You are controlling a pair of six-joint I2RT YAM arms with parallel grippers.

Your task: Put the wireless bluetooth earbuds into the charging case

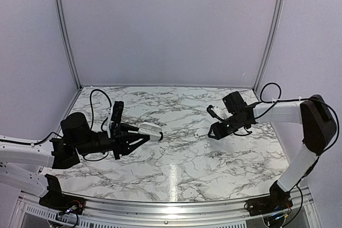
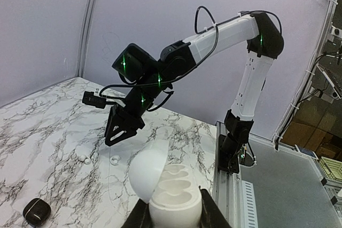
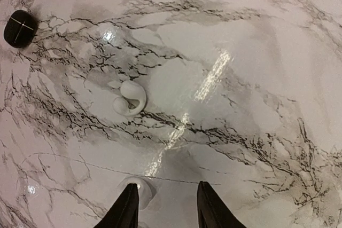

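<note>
The white charging case [image 2: 175,198] has its lid [image 2: 148,170] raised, and the slots that show inside look empty. My left gripper [image 1: 148,132] is shut on this case and holds it above the table at the left. Two white earbuds lie apart on the marble: one earbud [image 3: 137,97] is farther from my right gripper, while the other earbud [image 3: 143,189] is close by the left finger [image 3: 126,206]. Low over the table at the right, my right gripper is partly open, its fingers pointing down, with only tabletop visible between them.
A small dark rounded object [image 3: 20,29] lies on the marble table [image 1: 176,105], off to the side of the earbuds. The rest of the tabletop is bare. Walls enclose the back and both sides.
</note>
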